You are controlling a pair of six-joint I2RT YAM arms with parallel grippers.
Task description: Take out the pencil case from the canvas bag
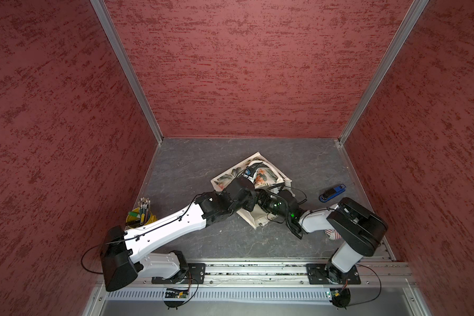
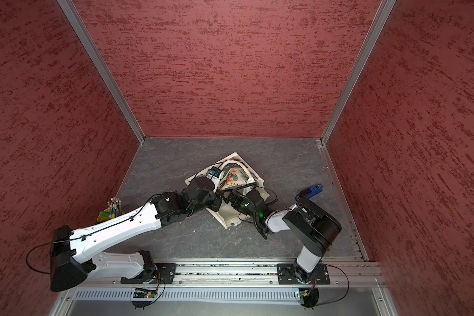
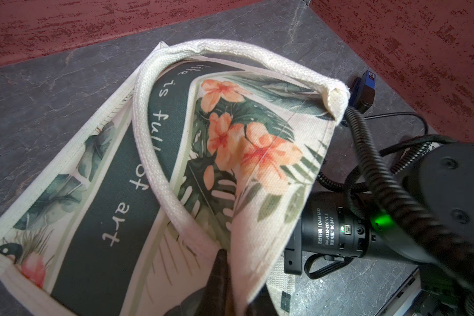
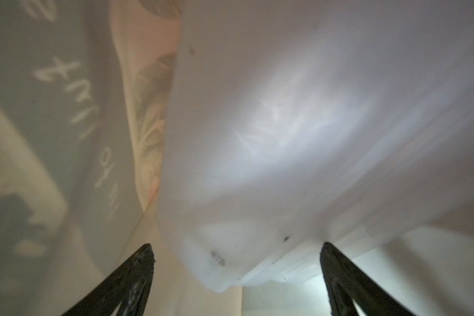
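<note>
The floral canvas bag (image 1: pixel 231 173) lies on the grey floor, printed with "life is full of art" and a white looped handle (image 3: pixel 142 131). My left gripper is shut on the bag's fabric, holding the printed side up. My right gripper is open inside the bag; a blurred whitish translucent object (image 4: pixel 310 121), perhaps the pencil case, fills much of the right wrist view between and beyond its fingers. The rest of that object is hidden by the bag and arms.
A yellow cup of pens (image 1: pixel 142 213) stands at the left edge, and a blue-black device (image 1: pixel 331 192) lies at the right. A striped object (image 1: pixel 331 233) is partly behind the right arm. The back of the floor is clear.
</note>
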